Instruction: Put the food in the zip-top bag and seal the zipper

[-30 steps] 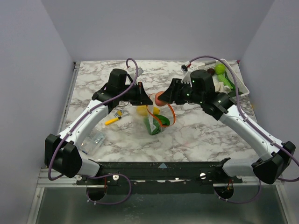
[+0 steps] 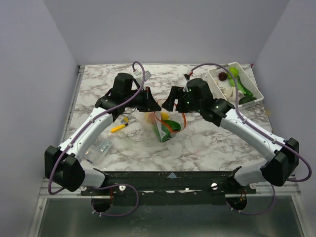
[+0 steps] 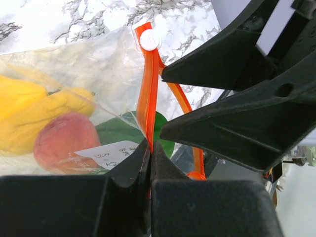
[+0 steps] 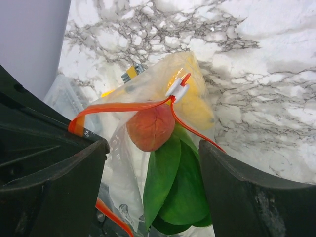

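The clear zip bag (image 2: pixel 154 118) stands on the marble table with its orange-lined mouth spread. My left gripper is shut on the orange zipper edge (image 3: pixel 148 91) at one side of the mouth. Inside the bag lie a peach (image 4: pixel 151 127), yellow food (image 3: pixel 29 111) and broad green leaves (image 4: pixel 177 190). The white slider (image 4: pixel 177 91) sits at one end of the zipper. Over the mouth, my right gripper stands open with nothing between its fingers; the peach is below it, apart from the fingertips (image 4: pixel 98 150).
A white basket (image 2: pixel 211 81) holding several vegetables stands at the back right. A yellow-handled tool (image 2: pixel 119 127) and a clear flat bag or case (image 2: pixel 98 149) lie left of the bag. The table's front right is clear.
My right gripper has moved left over the bag's mouth and let go of the peach; the peach is now inside the bag. The left gripper has stayed in place.
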